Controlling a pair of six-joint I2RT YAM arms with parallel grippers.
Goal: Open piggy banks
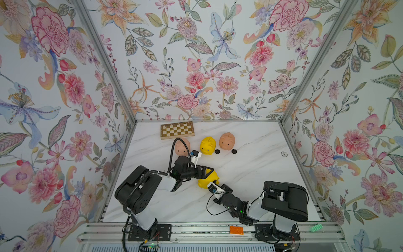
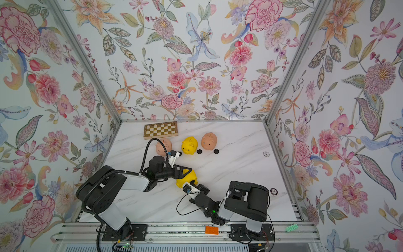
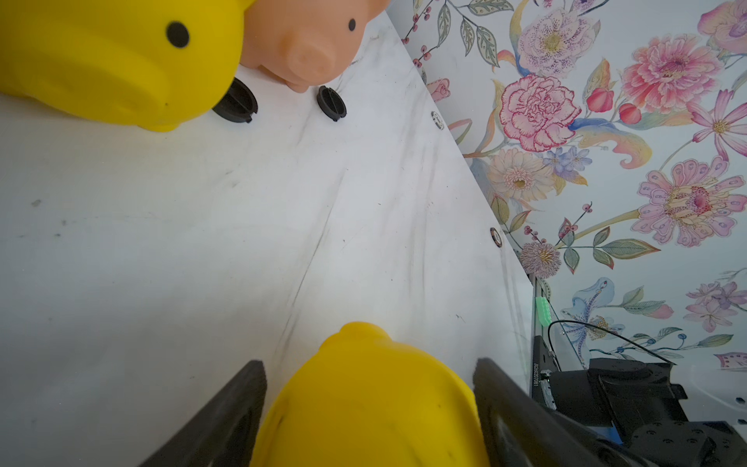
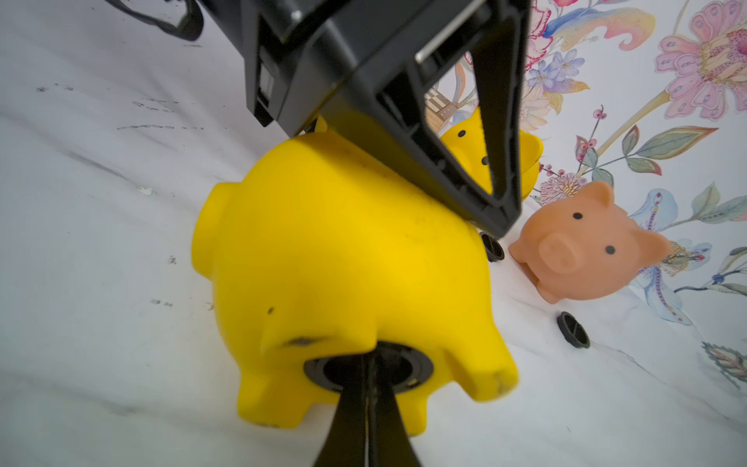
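A yellow piggy bank (image 4: 350, 249) lies on its side in front of my arms, its underside facing the right wrist camera. My left gripper has a finger on each side of its body, both seemingly against it. A black cap (image 4: 420, 372) shows in the round opening in the belly. My right gripper is shut, its fingertips at the middle of that opening; how deep they reach I cannot tell. Behind stand another yellow piggy bank (image 1: 207, 145) and two pink ones, left (image 1: 182, 147) and right (image 1: 227, 141).
Two black caps (image 1: 217, 151) (image 1: 234, 151) lie loose by the upright pigs. A checkered board (image 1: 177, 130) rests at the back left. The tabletop's right side is largely bare. Both grippers are close together at the pig.
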